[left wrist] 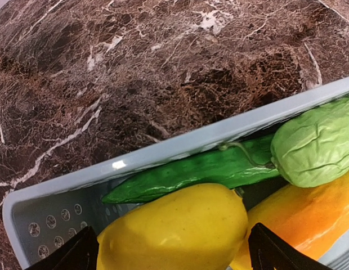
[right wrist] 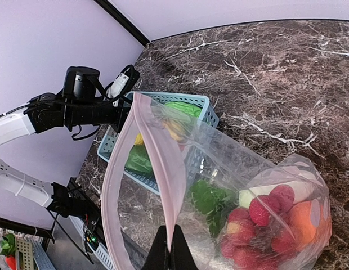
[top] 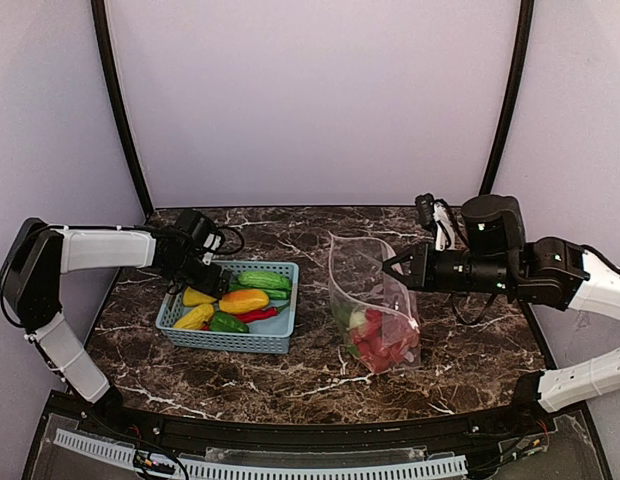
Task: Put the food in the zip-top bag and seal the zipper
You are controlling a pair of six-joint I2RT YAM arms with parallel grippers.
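Observation:
The clear zip top bag (top: 342,290) stands with its mouth spread, holding red, green and orange food low inside. My right gripper is shut on the rim of the bag, where the pinkish zipper strip (right wrist: 159,152) runs down between its fingertips. Over the blue basket (top: 235,342), my left gripper stands open. Its two dark fingers (left wrist: 79,250) are on either side of a yellow vegetable (left wrist: 180,228); whether they touch it I cannot tell.
Also in the basket are an orange-yellow pepper (top: 244,300), a green cucumber-like vegetable (top: 262,279), a green pepper (top: 228,322) and a red chili (top: 257,315). Bare marbled table (top: 290,385) lies in front of the basket and between it and the bag.

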